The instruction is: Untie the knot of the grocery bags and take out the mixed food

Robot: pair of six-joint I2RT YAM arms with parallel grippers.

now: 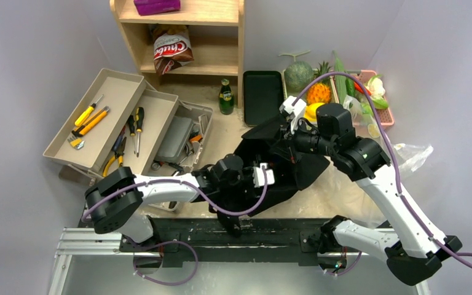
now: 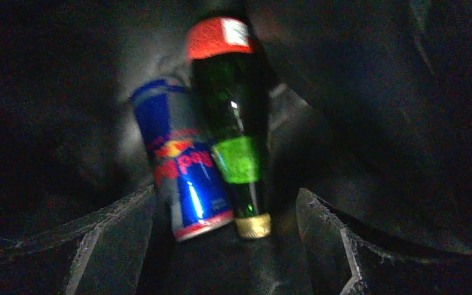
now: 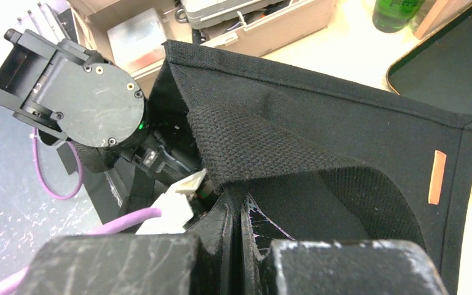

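The black grocery bag (image 1: 307, 172) lies open in the middle of the table, beneath both arms. Inside it, in the left wrist view, a blue can (image 2: 183, 166) lies beside a green bottle with a red label (image 2: 233, 107). My left gripper is open, in the bag but short of both, holding neither. My right gripper is shut on the black fabric of the bag (image 3: 313, 135) at its upper edge.
Tool boxes (image 1: 98, 117) stand at the left, a green bottle (image 1: 226, 98) and dark tray (image 1: 262, 98) at the back, produce baskets (image 1: 387, 117) at the back right, and a clear plastic bag (image 1: 412, 160) at the right.
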